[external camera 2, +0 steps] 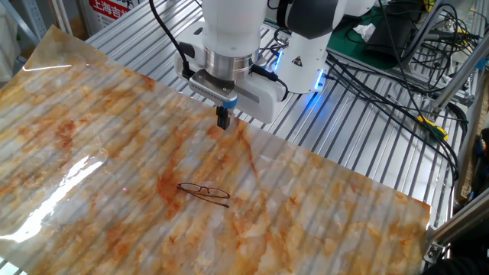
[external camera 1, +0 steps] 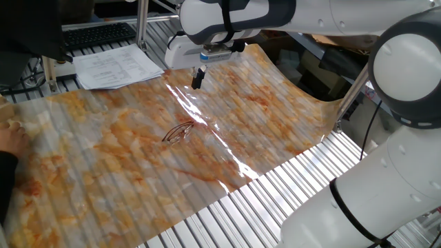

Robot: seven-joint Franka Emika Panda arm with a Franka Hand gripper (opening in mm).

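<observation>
A pair of thin brown-rimmed glasses (external camera 2: pixel 203 189) lies on the marbled orange-and-white sheet (external camera 2: pixel 92 164) covering the table. In the other exterior view the same glasses (external camera 1: pixel 178 131) appear near the sheet's middle, beside a bright streak of glare. My gripper (external camera 1: pixel 198 78) hangs above the sheet, pointing down and well apart from the glasses. Its dark fingers (external camera 2: pixel 222 118) look close together, and nothing shows between them, but their exact opening is too small to make out.
Papers (external camera 1: pixel 118 67) and a black keyboard (external camera 1: pixel 100 34) lie at the back left. Someone's hand (external camera 1: pixel 12 138) rests at the sheet's left edge. Cables (external camera 2: pixel 412 126) lie beyond the ribbed metal tabletop (external camera 2: pixel 374 156). Around the glasses the sheet is clear.
</observation>
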